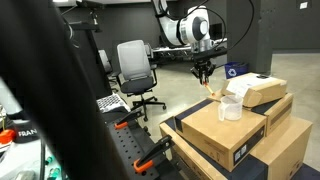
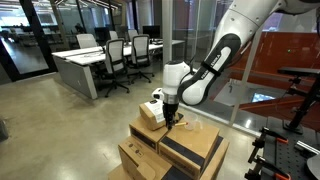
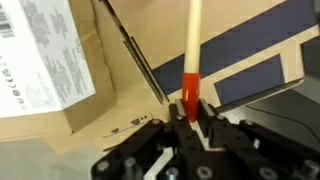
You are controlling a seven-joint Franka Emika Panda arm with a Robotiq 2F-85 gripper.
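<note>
A pale stick with a red-orange end (image 3: 191,88) runs down the wrist view, its lower part between the dark fingers of my gripper. The fingers stand close on either side of it; whether they press on it is not clear. In exterior view 1 my gripper (image 1: 204,77) points down above the box top, with the small orange stick (image 1: 211,92) just under it. A white translucent cup (image 1: 231,108) sits on the box to the right of the stick. In exterior view 2 my gripper (image 2: 170,122) is small and dark.
The cup stands on a cardboard box (image 1: 212,128). Behind it lies another carton (image 1: 258,92) with a white label, and larger boxes (image 1: 285,143) are stacked at the right. An office chair (image 1: 135,70) is at the back left, and open floor lies around the stack.
</note>
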